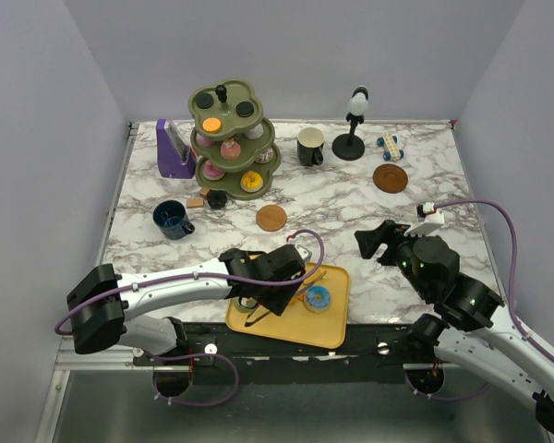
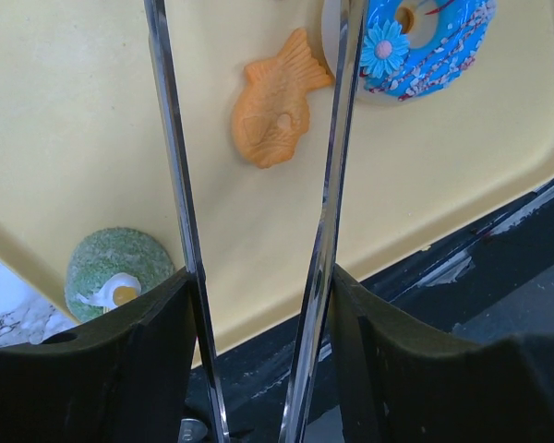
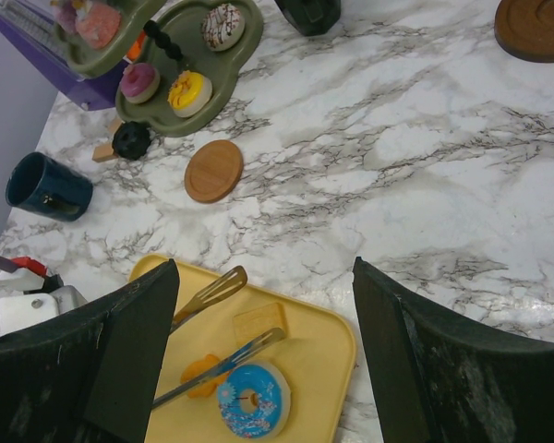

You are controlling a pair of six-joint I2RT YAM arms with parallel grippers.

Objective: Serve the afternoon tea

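The yellow tray (image 1: 295,332) at the front centre holds a blue donut (image 2: 443,65), an orange fish-shaped pastry (image 2: 270,115), a green round treat (image 2: 120,258) and a square piece (image 3: 257,322). My left gripper (image 1: 279,300) hangs over the tray, part open, its long metal tongs either side of the fish pastry in the left wrist view, apparently not gripping it. My right gripper (image 1: 373,238) stands open and empty at the right, above the marble table.
A tiered stand (image 1: 231,125) with donuts is at the back. A blue mug (image 1: 171,220), dark mug (image 1: 309,148) and wooden coasters (image 1: 270,218) stand around. The centre-right table (image 1: 323,212) is clear.
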